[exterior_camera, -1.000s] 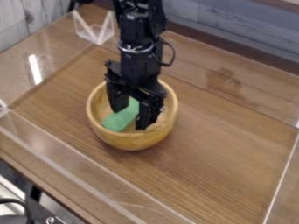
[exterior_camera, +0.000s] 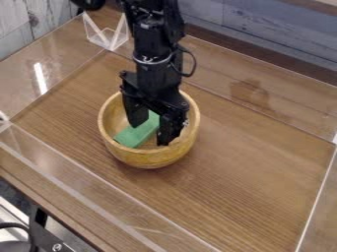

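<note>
A yellow bowl sits on the wooden table, holding a green object in its left part. The black arm comes down from the top centre, and my gripper is over and partly inside the bowl, its fingers apart, close to the green object. Whether it touches the green object is hard to tell, as the dark fingers hide part of it.
The wooden table is clear to the right and front of the bowl. A clear plastic container stands at the back left. Pale walls border the table, and a dark cable lies at the lower left.
The gripper has shifted slightly within and over the bowl over the last second. The bowl and the green object look nearly unchanged.
</note>
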